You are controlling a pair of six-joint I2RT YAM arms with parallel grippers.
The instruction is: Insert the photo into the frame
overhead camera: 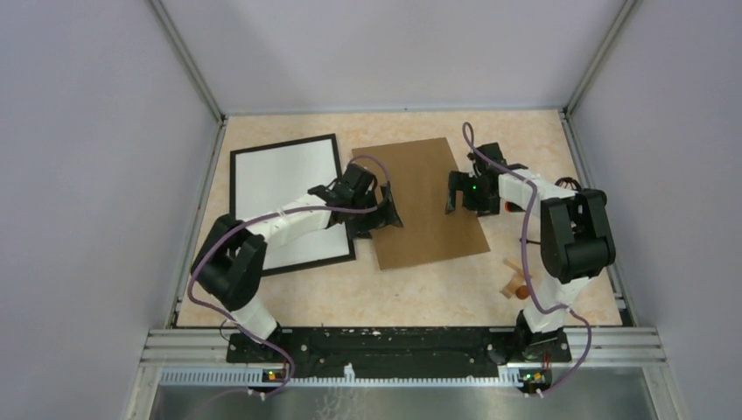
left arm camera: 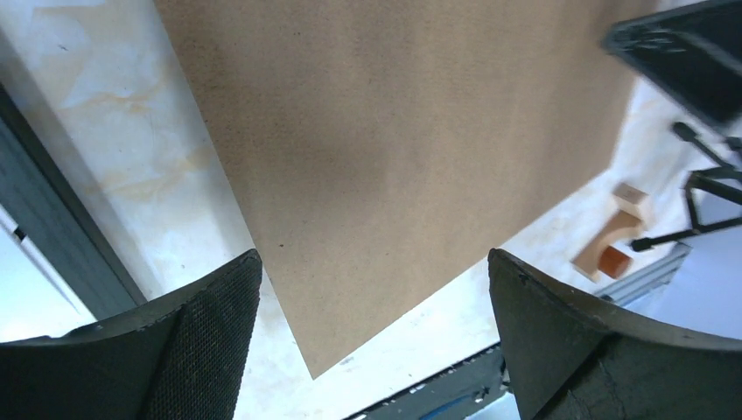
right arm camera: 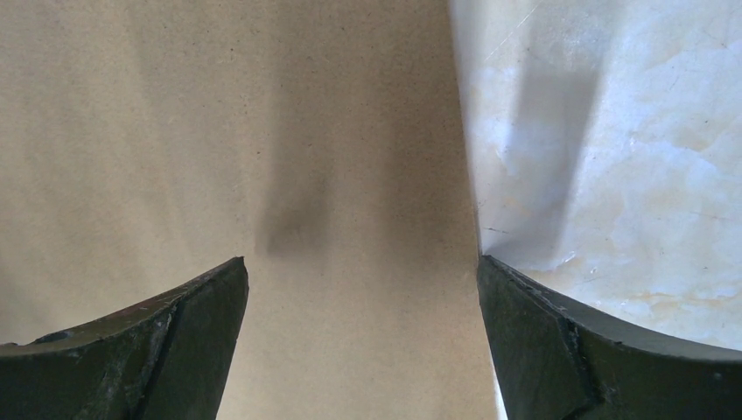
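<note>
A brown square board (overhead camera: 420,241) lies on the table, right of the black-rimmed white frame (overhead camera: 289,267). Whether a photo is under it I cannot tell. My left gripper (overhead camera: 376,210) is open over the board's left part; in the left wrist view the board (left arm camera: 376,175) fills the gap between its fingers, with the frame's rim (left arm camera: 83,227) to the left. My right gripper (overhead camera: 464,192) is open at the board's right edge; in the right wrist view one fingertip (right arm camera: 503,289) is at that edge, against the marble table. Nothing is held.
Small wooden pieces (overhead camera: 516,280) lie at the front right. Dark objects, partly hidden by the right arm, are at the right. The front middle of the table (overhead camera: 411,297) and the strip behind the board are clear.
</note>
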